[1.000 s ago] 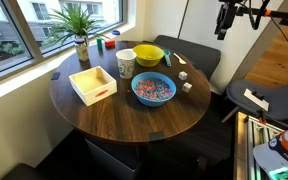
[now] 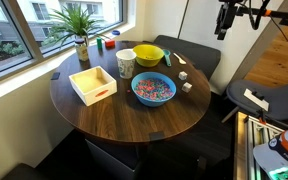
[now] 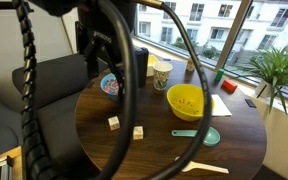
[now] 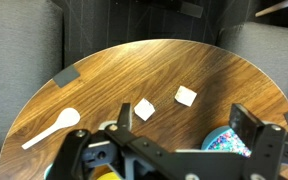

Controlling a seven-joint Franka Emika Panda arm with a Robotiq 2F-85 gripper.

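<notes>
High above the right side of the round wooden table, my gripper hangs in the air, clear of every object. In the wrist view the gripper is open, its two fingers wide apart with nothing between them. Two small white blocks lie on bare wood below. Beside them is a blue bowl filled with small coloured bits. A yellow bowl stands farther along, its inside partly visible. A white spoon and a teal spoon lie near it.
A cream open box, a patterned white cup and a potted plant stand on the window side. The table's front area is free. Dark chairs surround the table; the arm covers much of exterior view 2.
</notes>
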